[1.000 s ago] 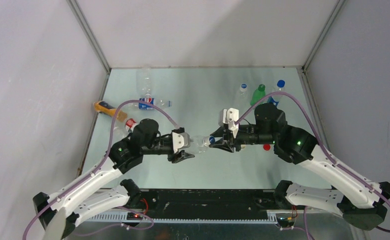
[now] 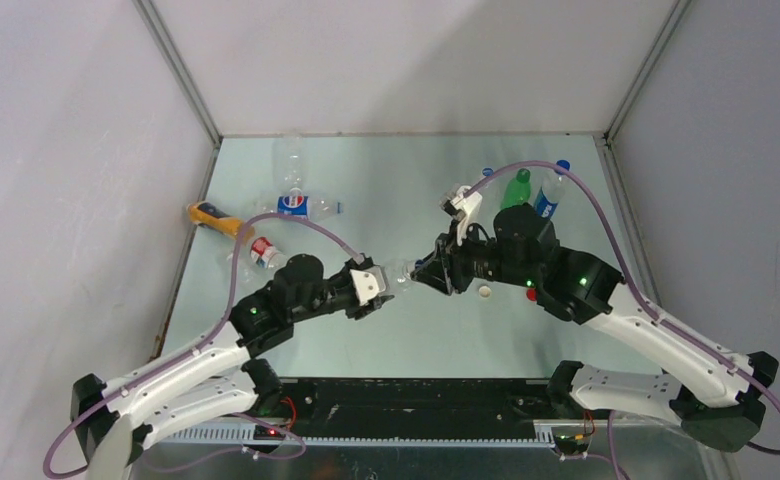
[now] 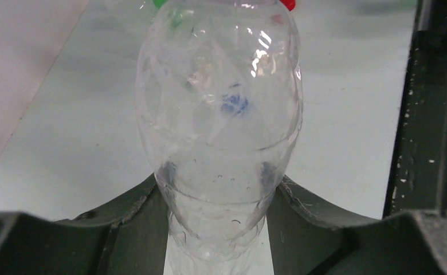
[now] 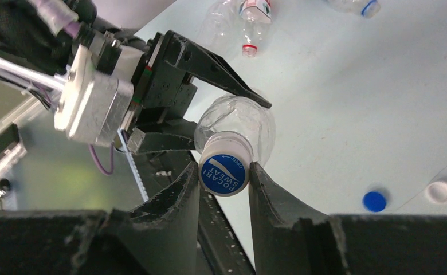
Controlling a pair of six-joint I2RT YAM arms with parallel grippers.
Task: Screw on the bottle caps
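My left gripper is shut on a clear plastic bottle, held lying sideways in the middle above the table. My right gripper is shut on the white cap with a blue Pocari Sweat top, at that bottle's mouth. In the right wrist view the left fingers sit around the bottle's body behind the cap. How tightly the cap sits on the neck cannot be told.
Several lying bottles, one with a Pepsi label, are at the left. Upright bottles including a green one stand back right. Loose caps, blue and white, lie below the right arm.
The right gripper at the cap has turned, its top housing tilting round, and moved slightly left and up. The left gripper has shifted a little, still holding the bottle.
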